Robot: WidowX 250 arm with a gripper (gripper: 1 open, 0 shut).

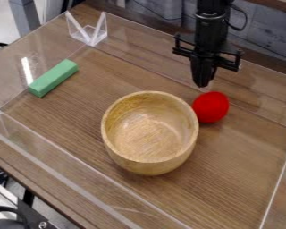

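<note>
The black gripper [206,64] hangs at the top right of the camera view, pointing down, above and just behind a red round object [211,106] on the wooden table. Nothing shows held in it; how far its fingers stand apart is hard to tell. A tan bowl [149,134] sits in front of and left of the red object.
A green block [53,78] lies on the left of the table [110,197]. A clear angular object [88,28] stands at the back left. The right front of the table is clear, and a wooden wall edge runs along the back right.
</note>
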